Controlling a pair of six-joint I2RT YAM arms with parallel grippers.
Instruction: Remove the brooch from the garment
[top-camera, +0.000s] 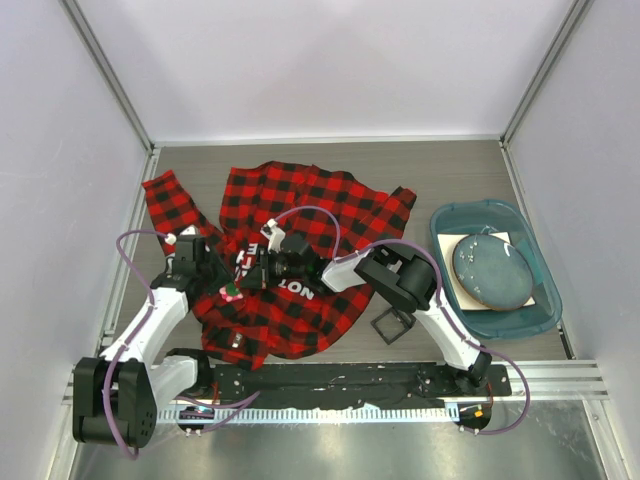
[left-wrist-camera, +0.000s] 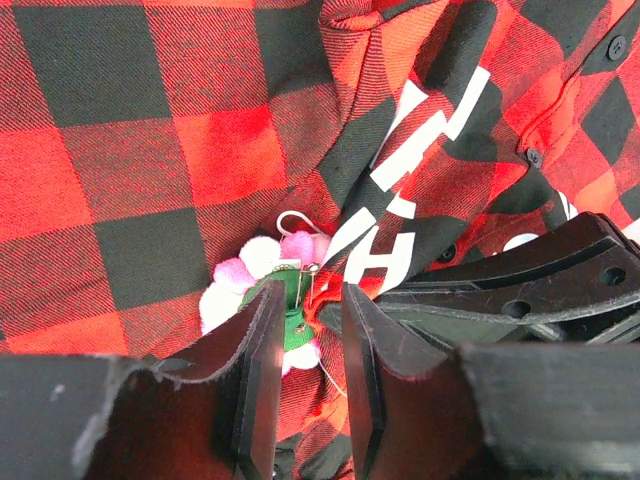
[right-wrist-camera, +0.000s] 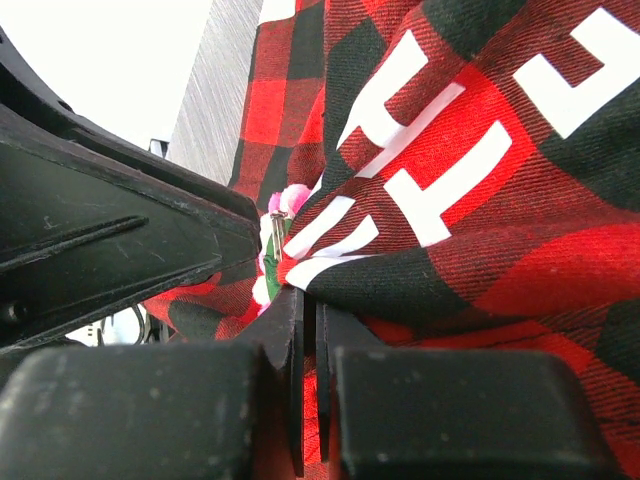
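A flower brooch (left-wrist-camera: 262, 268) with pink and white petals, a green back and a metal pin lies on the red-and-black checked garment (left-wrist-camera: 150, 180). In the left wrist view, my left gripper is partly open, its two fingers apart, with the brooch's back and pin showing beyond the gap. Right beside the pin, my right gripper is shut on a red fold of the garment. Much of the brooch (right-wrist-camera: 275, 240) is hidden in the right wrist view by the cloth and the dark left finger. From above, the brooch (top-camera: 231, 292) sits between both grippers.
A teal bin (top-camera: 545, 310) with a round dark item in it stands at the right. Near the garment's lower right lies a small black frame (top-camera: 393, 324). Bare grey table (top-camera: 440, 165) shows behind the garment.
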